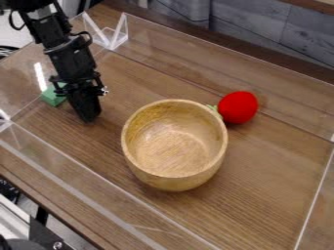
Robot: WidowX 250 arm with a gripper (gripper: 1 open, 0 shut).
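My black gripper (86, 94) hangs low over the left side of the wooden table, with its fingertips near the surface and looking shut, nothing visible between them. A green object (53, 97) lies just left of and partly behind the gripper, largely hidden by it. A large wooden bowl (174, 144) sits right of the gripper at the front centre. A red round object (237, 105) with a small pale green part lies at the right, behind the bowl.
A clear plastic piece (109, 35) stands at the back left near the arm. The far right and back middle of the table (261, 186) are bare. A brown wooden ledge runs along the back right.
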